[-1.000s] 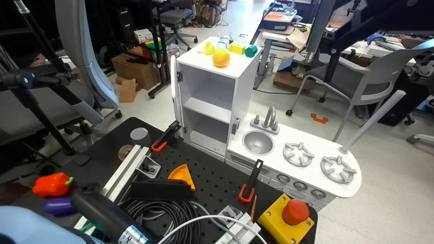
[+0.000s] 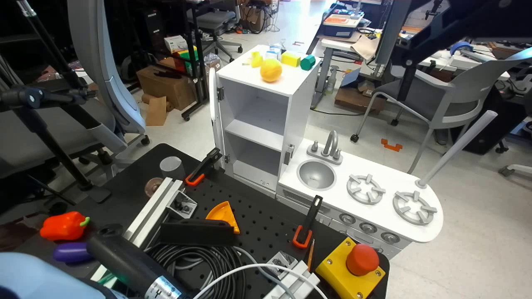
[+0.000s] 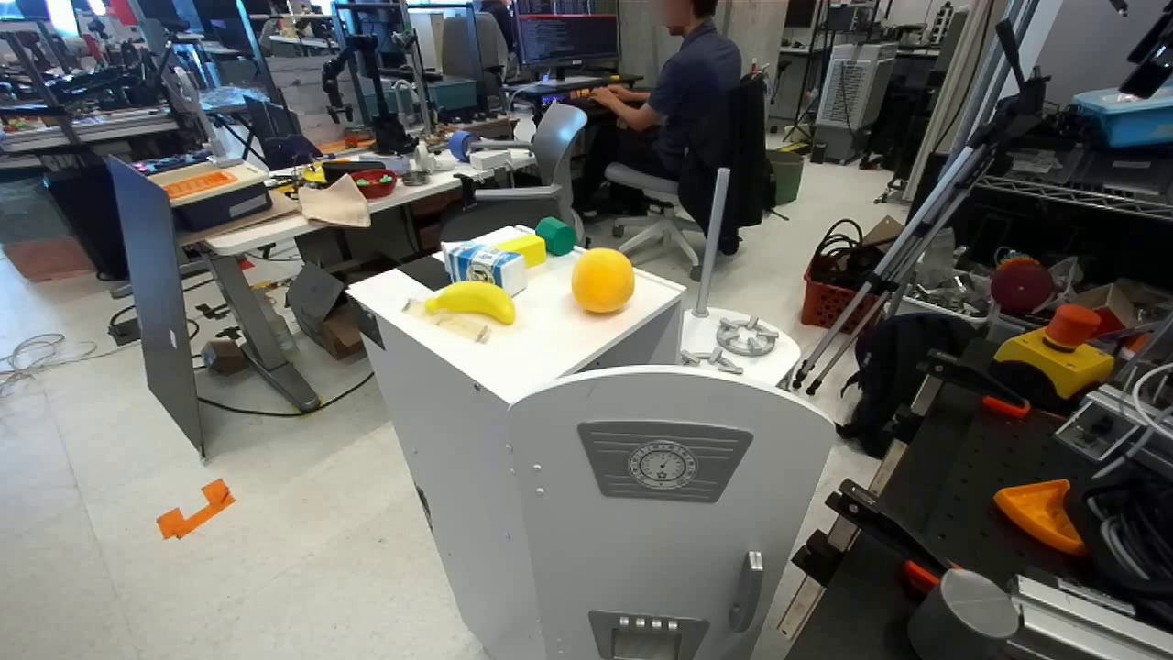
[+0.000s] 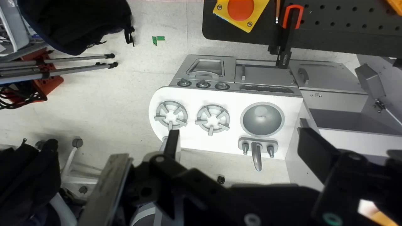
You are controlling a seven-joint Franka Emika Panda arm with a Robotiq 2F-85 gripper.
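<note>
In the wrist view my gripper is open, its dark fingers (image 4: 172, 145) spread wide with nothing held between them. Beyond it lies the toy kitchen's white counter (image 4: 233, 99), with a grey sink (image 4: 262, 119) and two burners. The white cabinet (image 2: 305, 107) has an open door and empty visible shelves. On its top rest an orange (image 3: 602, 280), a banana (image 3: 473, 301), a blue-and-white carton (image 3: 484, 268), a yellow block (image 3: 522, 251) and a green block (image 3: 555, 236). Part of the dark arm shows at upper right in the first exterior view.
A black pegboard table (image 2: 262, 221) borders the kitchen, carrying clamps, coiled cables and a yellow box with a red button (image 2: 362, 259). A red pepper (image 2: 64, 226) and purple eggplant (image 2: 72, 252) sit at its left. A white post (image 2: 456, 149) rises from the counter's end.
</note>
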